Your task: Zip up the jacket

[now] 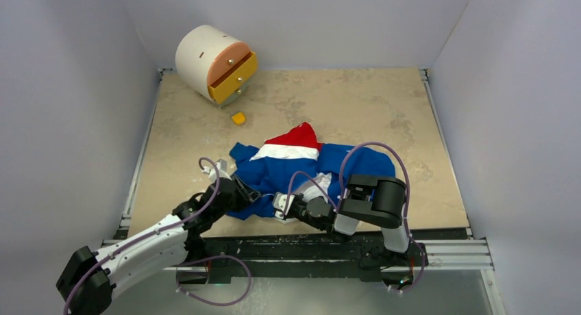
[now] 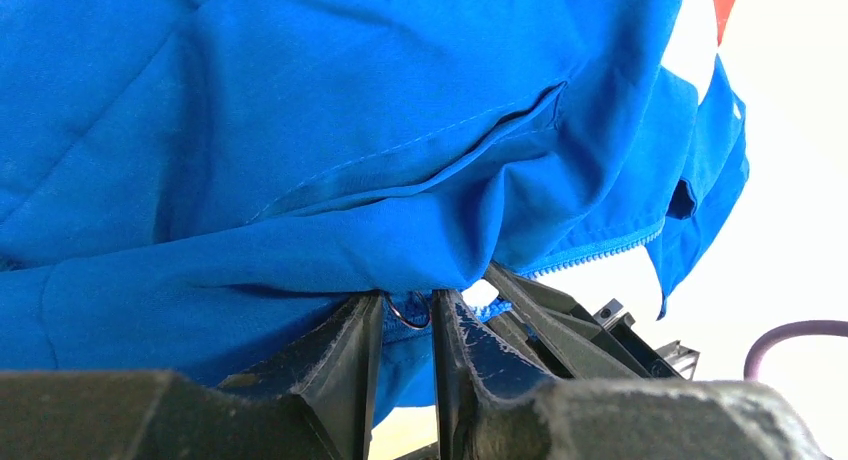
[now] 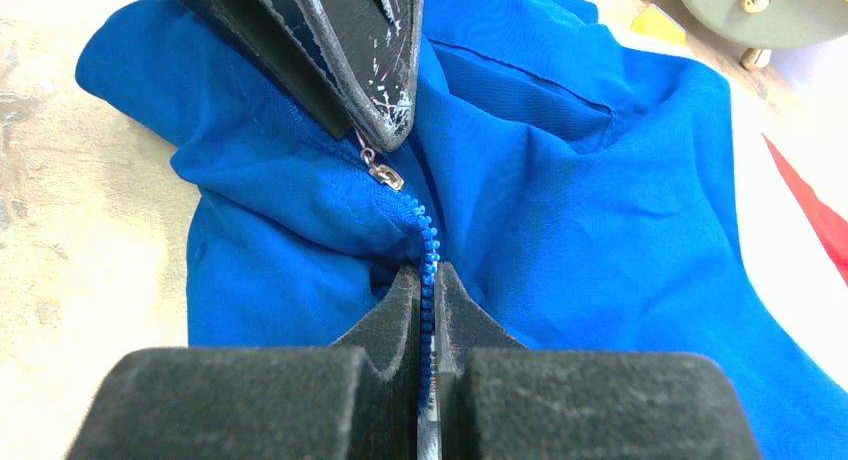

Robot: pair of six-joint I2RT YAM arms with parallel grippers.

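The blue jacket [image 1: 274,171], with a white band and a red part, lies spread on the table. In the right wrist view my right gripper is shut on the blue zipper teeth [image 3: 427,245]. Just above that grip sits the metal zipper slider [image 3: 385,175], its pull reaching up to my left gripper's finger [image 3: 385,105]. Seen from the left wrist, my left gripper is part open over the front edge of the fabric. A curved metal loop of the pull [image 2: 408,318] shows in the gap between its fingertips; the fingers do not visibly clamp it.
At the back left stands a white barrel-shaped drawer unit [image 1: 205,55] with a yellow drawer, and a small yellow block [image 1: 238,118] lies in front of it. Both grippers are close together at the jacket's front. The table's back right is clear.
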